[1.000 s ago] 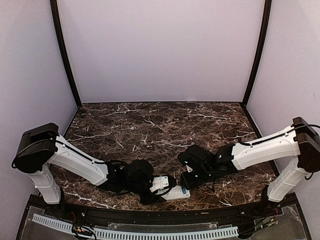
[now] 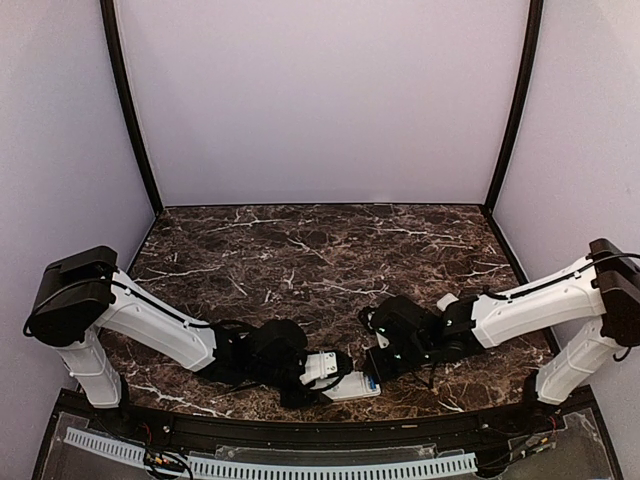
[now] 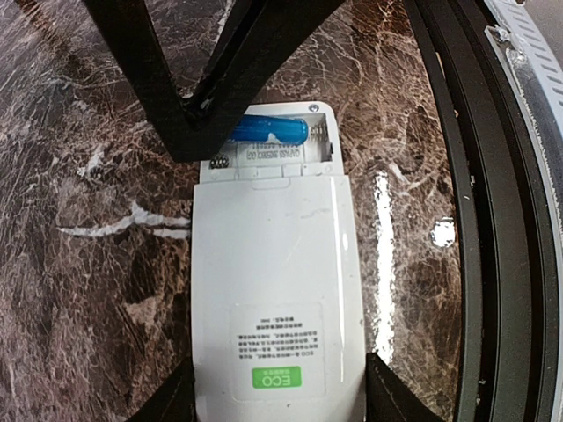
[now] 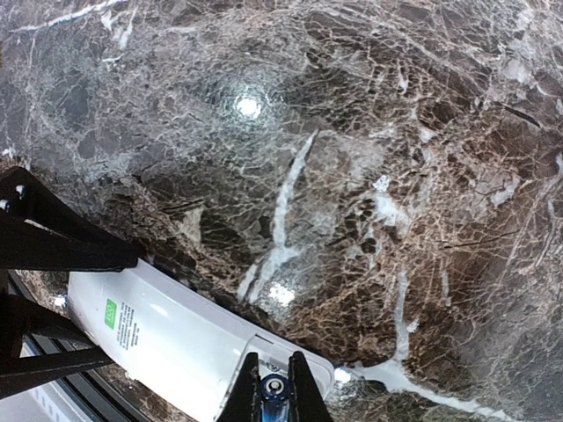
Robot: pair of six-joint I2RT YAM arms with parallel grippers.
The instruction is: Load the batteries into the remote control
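Note:
The white remote (image 3: 273, 255), green ECO label up, lies at the table's front edge with its battery compartment exposed at one end. My left gripper is shut on its body. A blue battery (image 3: 277, 128) lies across the compartment near a spring, partly hidden by my right gripper, whose fingertips are at the battery. In the right wrist view the battery shows end-on between those fingertips; whether they grip it is unclear. The compartment's other spring is visible.
The dark marble table (image 2: 320, 250) is clear behind the left arm; a small white piece lies just behind the right arm, partly hidden by it. A black frame rail (image 2: 300, 430) runs along the front edge, close beside the remote, with walls at back and sides.
My right arm has shifted slightly at the compartment. The left arm and the remote stay in place.

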